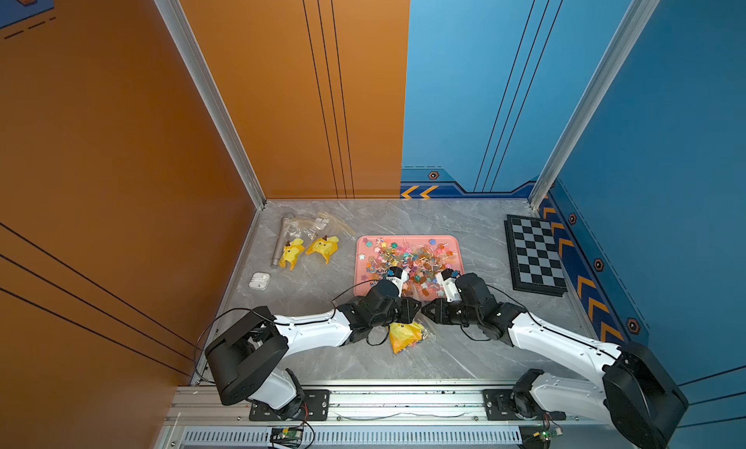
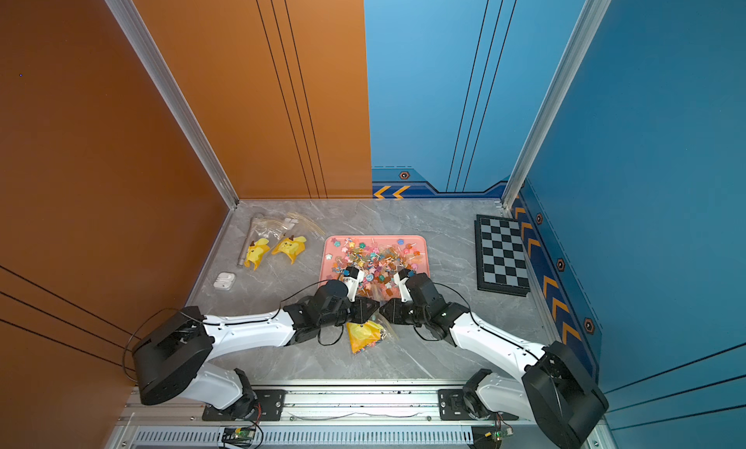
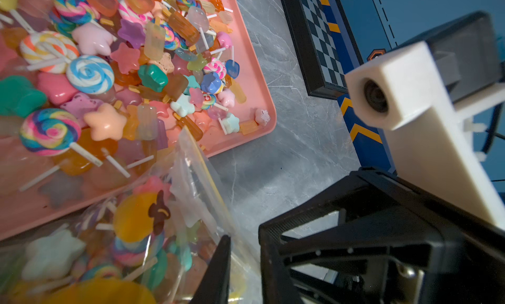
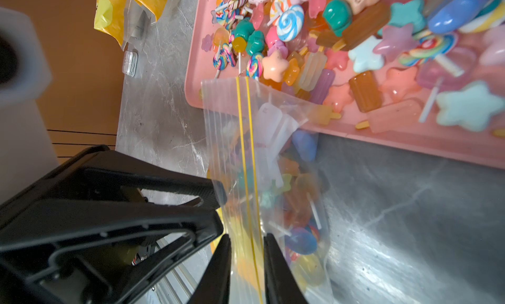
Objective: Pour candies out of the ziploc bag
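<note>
A clear ziploc bag with a yellow character print [image 1: 406, 336] and candies inside stands near the pink tray's front edge. My left gripper is part open, with the bag's upper edge [image 3: 223, 214] running into the gap between its fingers. From the opposite side, my right gripper is also part open around the bag's mouth. The yellow zip lines [image 4: 244, 146] pass between its fingers. Candies [image 4: 302, 198] show through the clear wall of the bag. In the top left view the two grippers almost meet above the bag, hiding its top.
The pink tray [image 1: 458, 254], full of loose candies, lies just behind the bag. Two flat yellow-printed bags [image 1: 322, 248] and a white case [image 1: 259, 280] are at left. A checkered board [image 1: 536, 251] is at right. The front table is mostly clear.
</note>
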